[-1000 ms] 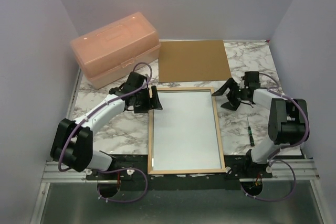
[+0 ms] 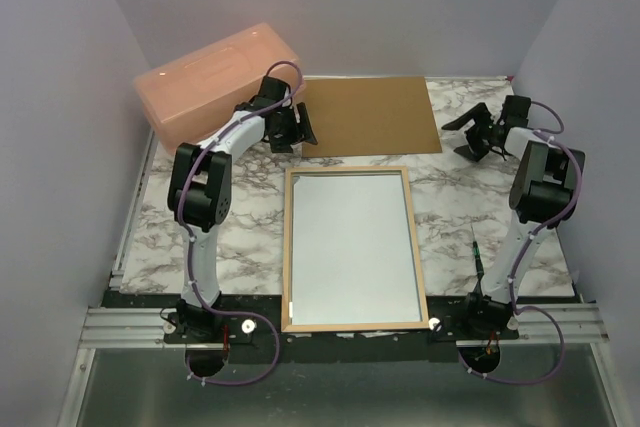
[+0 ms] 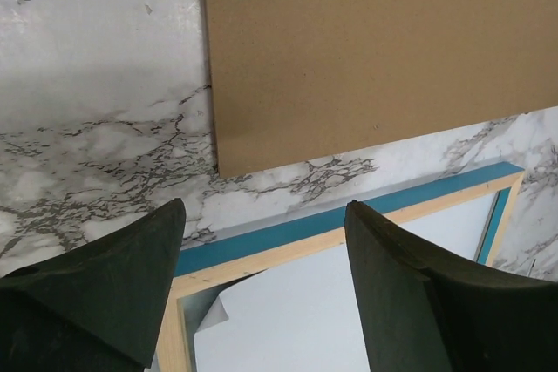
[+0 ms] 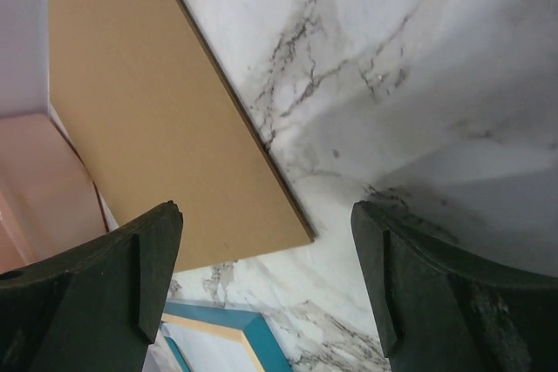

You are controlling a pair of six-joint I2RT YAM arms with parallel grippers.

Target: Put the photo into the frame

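A wooden frame (image 2: 418, 257) with a white sheet (image 2: 352, 242) inside lies at the front middle; in the left wrist view the sheet's corner (image 3: 214, 315) looks folded. My left gripper (image 2: 293, 125) hangs over the near left corner of a brown board (image 2: 370, 117), its fingers apart with nothing seen between them. My right gripper (image 2: 466, 135) stands open over bare marble, right of the board.
A pink plastic box (image 2: 210, 72) lies at the back left, behind my left arm. A dark thin tool (image 2: 478, 259) lies right of the frame. Walls bound both sides.
Both arms have moved back from the frame: the left up to the board's left corner, the right rearward and outward to the right. The frame and board are unchanged.
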